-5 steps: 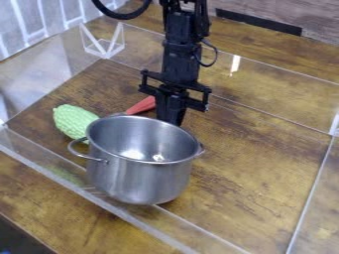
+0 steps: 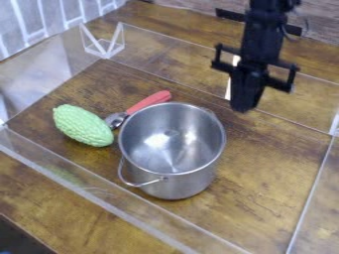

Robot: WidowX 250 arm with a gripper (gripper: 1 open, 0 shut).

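A steel pot [image 2: 169, 164] stands on the wooden table in the centre-left of the camera view. To its left lies a green corn-like toy [image 2: 82, 126]. Behind the pot is a red-handled utensil [image 2: 146, 103], its silver part near the pot's left rim. My black gripper [image 2: 249, 89] hangs above the table to the right of and behind the pot, apart from it. It is blurred, and I see nothing held in it.
Clear plastic walls [image 2: 109, 40] edge the work area. The wooden table [image 2: 265, 189] is bare on the right and at the front.
My gripper has moved right, away from over the red utensil. The pot sits a little farther right and back, turned somewhat from before.
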